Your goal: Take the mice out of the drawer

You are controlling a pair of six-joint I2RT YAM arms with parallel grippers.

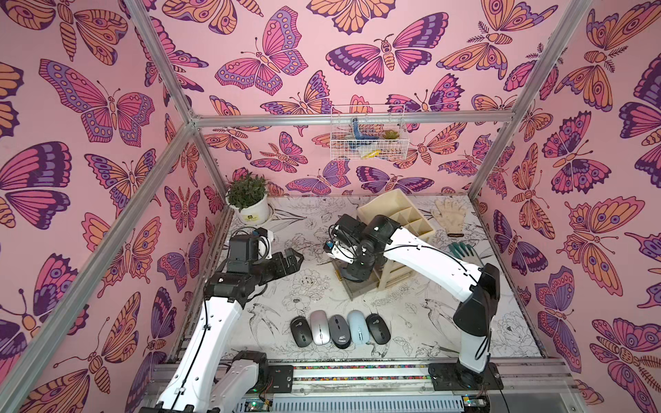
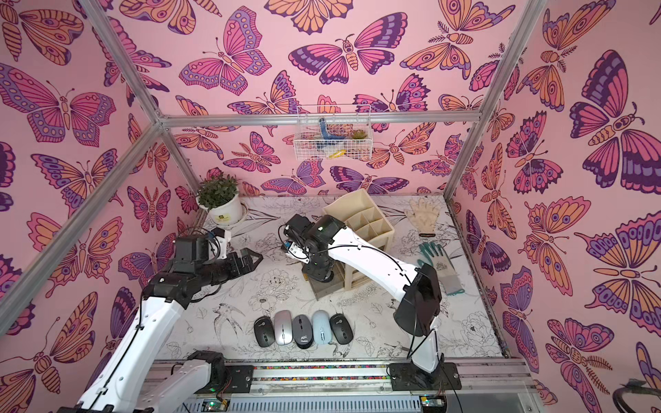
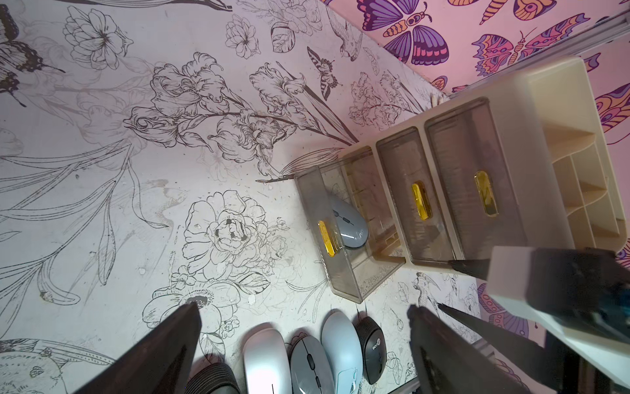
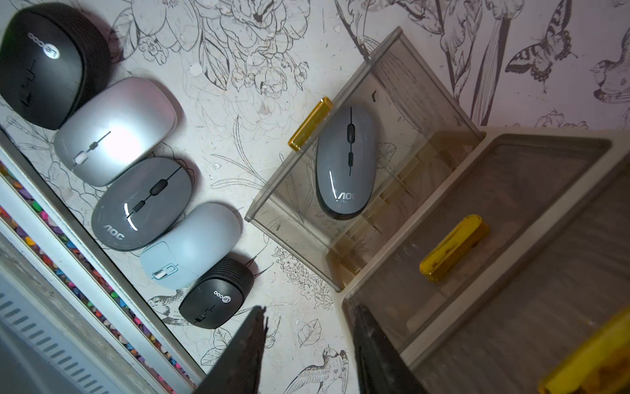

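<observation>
In the right wrist view a grey mouse (image 4: 346, 164) lies in the pulled-out clear drawer (image 4: 295, 210) of the beige organizer (image 1: 399, 206). My right gripper hangs over that drawer; whether anything is between its fingers cannot be seen. My left gripper (image 1: 289, 261) stands open to the drawer's left. On the table in front lie several mice: black (image 4: 52, 65), silver (image 4: 115, 131), grey (image 4: 141, 203), light blue (image 4: 190, 243) and a second black one (image 4: 216, 295).
A potted plant (image 1: 249, 206) stands at the back left. Gloves (image 1: 451, 216) lie right of the organizer. A wire basket (image 1: 369, 144) hangs on the back wall. The table's left-middle is clear.
</observation>
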